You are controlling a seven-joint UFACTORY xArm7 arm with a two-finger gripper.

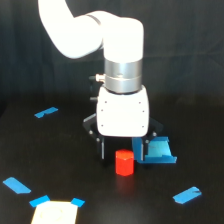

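Observation:
A small red block (124, 163) rests on the dark table, right of the middle of the view. Just above it in the picture is my gripper (123, 150), open, with its dark fingers spread wider than the block, one on either side in the picture. I see nothing held between them. Whether the fingertips are down level with the block cannot be told from this one angle.
A blue square with a pale middle (158, 149) lies right of the block, partly covered by my gripper. A cream sheet (55, 213) is at the front left, with blue tape at its corners. Further blue tape (187, 195) marks the table, which is otherwise bare.

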